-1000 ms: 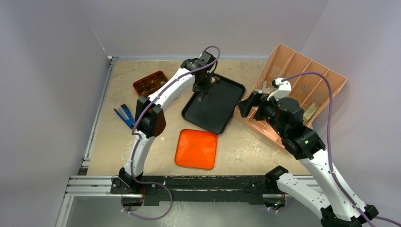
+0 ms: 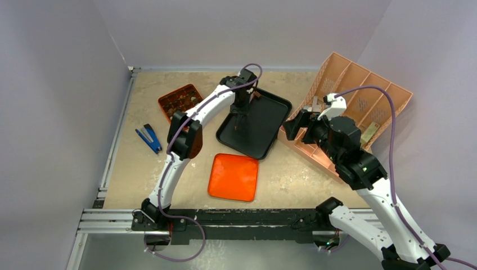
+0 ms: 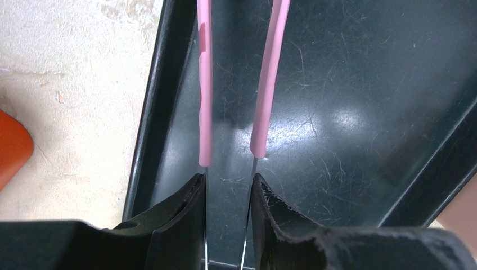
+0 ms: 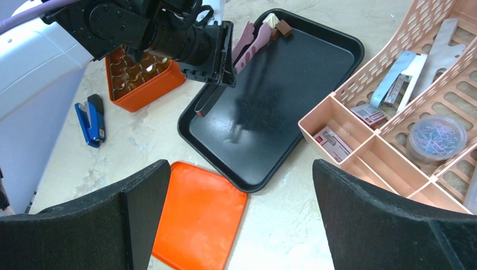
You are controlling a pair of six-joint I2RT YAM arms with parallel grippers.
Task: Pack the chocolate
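Observation:
Small brown chocolates and a pale piece lie at the far corner of the black tray. My left gripper is low over that tray, shut on pink-tipped tongs, whose tips reach toward the chocolates; whether they grip one is hidden. An orange box with a dotted brown insert stands left of the tray. My right gripper hangs open near the organizer, nothing between its fingers.
A red tray lies in front of the black tray, a blue stapler at left, and a pink compartment organizer at right. Bare table shows at front left.
My left arm has shifted slightly, its wrist a little toward the front in the top view, with the tongs still in it. The right arm has not moved.

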